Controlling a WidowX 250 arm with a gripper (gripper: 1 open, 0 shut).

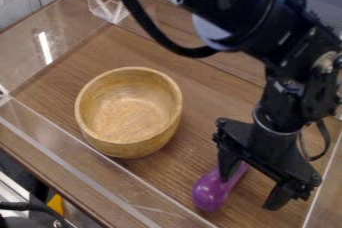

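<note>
A purple object [211,191], resembling a toy eggplant, lies on the wooden surface in the lower middle, its upper end under my gripper [257,171]. The gripper is open and low, with its fingers spread over and to the right of the purple object. A tan wooden bowl [128,107] sits to the left.
The wooden table [74,42] is clear above and left of the bowl. A clear strip edges its lower left. My arm covers much of the upper right of the view.
</note>
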